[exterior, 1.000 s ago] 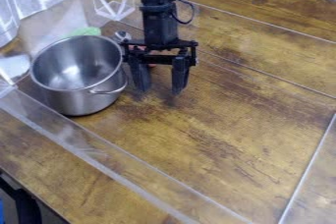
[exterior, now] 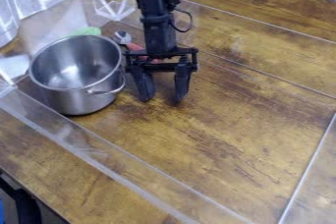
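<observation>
A black gripper (exterior: 163, 84) hangs low over the wooden table, just right of a steel pot (exterior: 77, 74). Its two fingers point down and appear apart, with no object visible between them. Behind it, partly hidden by the gripper, lies a small red item with a light part. The pot stands upright with a handle toward the gripper.
A green item (exterior: 83, 31) and a white object (exterior: 14, 67) lie behind and left of the pot. Clear plastic strips cross the wooden table (exterior: 237, 140), whose right and front areas are free.
The gripper has shifted very slightly, a little lower than a second ago. The pot has not visibly moved.
</observation>
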